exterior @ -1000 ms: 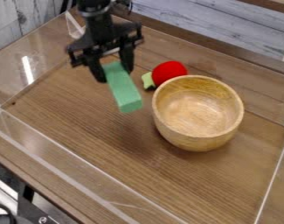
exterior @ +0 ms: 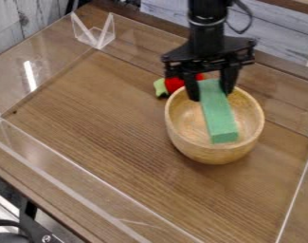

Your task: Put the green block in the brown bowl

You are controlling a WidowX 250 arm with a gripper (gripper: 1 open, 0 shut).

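Observation:
The long green block (exterior: 218,114) hangs from my gripper (exterior: 210,84), whose fingers are shut around its upper end. It points downward over the brown bowl (exterior: 190,143), in front of the bowl's open middle. I cannot tell whether its lower end touches the bowl's inside. The bowl stands upright on the table, right of centre, with its back rim partly covered by the gripper.
A red object (exterior: 174,85) with a green part sits just behind the bowl, partly hidden by my gripper. Near the back left stands a clear wire-like holder (exterior: 96,33). Left and front of the wooden table (exterior: 93,119) are bare.
My gripper has moved right, carrying the green block from the open table left of the bowl to over it. The bowl has stayed in place.

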